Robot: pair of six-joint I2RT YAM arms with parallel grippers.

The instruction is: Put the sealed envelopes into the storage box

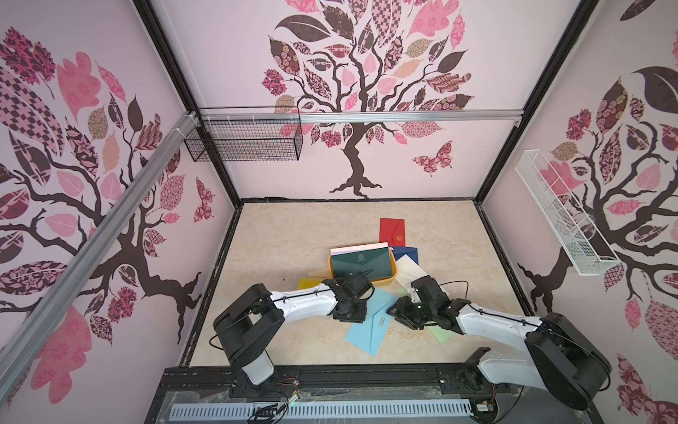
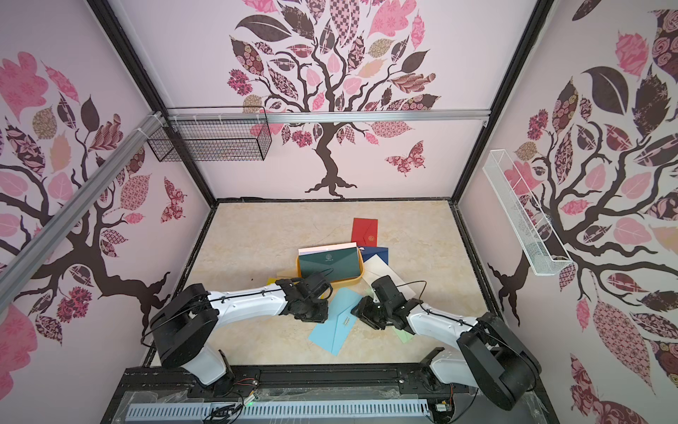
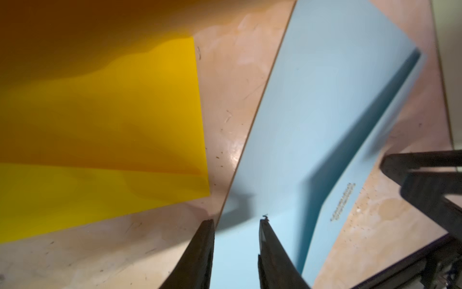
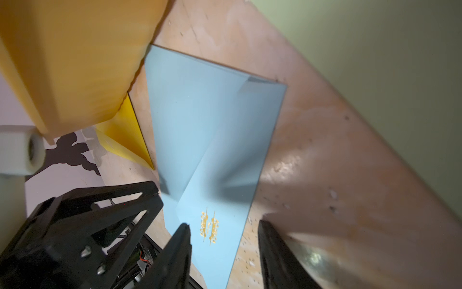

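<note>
On the table between my two grippers lies the light blue envelope (image 1: 362, 337), its long flap lifted a little off the body and a small gold mark on it. In the left wrist view my left gripper is over the envelope's left edge, fingers apart and nothing held. My right gripper stands open above the opposite edge, its fingers on either side of the flap's edge; contact cannot be told. Behind them is the orange-yellow storage box (image 4: 96, 62), with a dark green envelope (image 1: 361, 263) upright inside and paler ones behind it.
A yellow envelope (image 3: 125, 110) lies left of the box, partly hidden. Red (image 1: 392, 231), navy (image 1: 406, 253) and cream (image 1: 411, 272) envelopes lie to the box's right. A pale green one (image 1: 441, 334) is partly under the right arm. The table's far left is clear.
</note>
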